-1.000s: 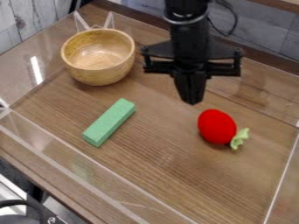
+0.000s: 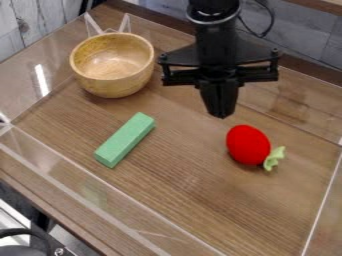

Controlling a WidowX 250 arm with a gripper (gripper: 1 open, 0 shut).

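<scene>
My black gripper (image 2: 218, 78) hangs over the upper middle of the wooden table, above and left of a red strawberry-like object (image 2: 249, 145) with a pale green top. A green block (image 2: 126, 139) lies flat at the left, below a tan bowl (image 2: 112, 83) that stands at the upper left. I cannot see clearly between the fingertips; the gripper appears shut.
The table (image 2: 187, 210) is clear across its front. A white curtain-like surface is at the top left corner. Black cables loop behind the arm, and a black object (image 2: 27, 243) sits at the lower left corner.
The gripper has shifted and turned slightly, its lower part a little higher in view than a second ago. The bowl, block and red object have not moved.
</scene>
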